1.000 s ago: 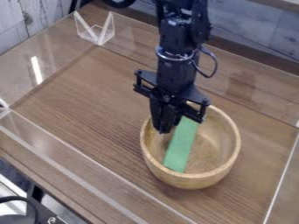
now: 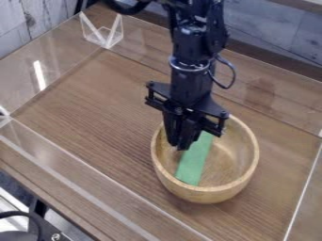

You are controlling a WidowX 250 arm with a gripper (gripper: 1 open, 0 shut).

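Note:
The black robot arm reaches down from the top, and its gripper [image 2: 176, 136] hangs over the left back part of a round wooden bowl [image 2: 231, 184]. In the bowl lies a flat green object [image 2: 194, 165], long and narrow, its upper end partly behind the gripper. The fingers are dark and small in this view, so whether they are open or shut, or touch the green object, is hard to tell.
The wooden tabletop [image 2: 88, 113] is clear to the left of the bowl. A clear plastic piece [image 2: 104, 30] stands at the back left. A black cable [image 2: 25, 221] shows at the lower left corner. Low walls edge the table.
The gripper has shifted slightly over the bowl. The green object appears not to have shifted within the bowl.

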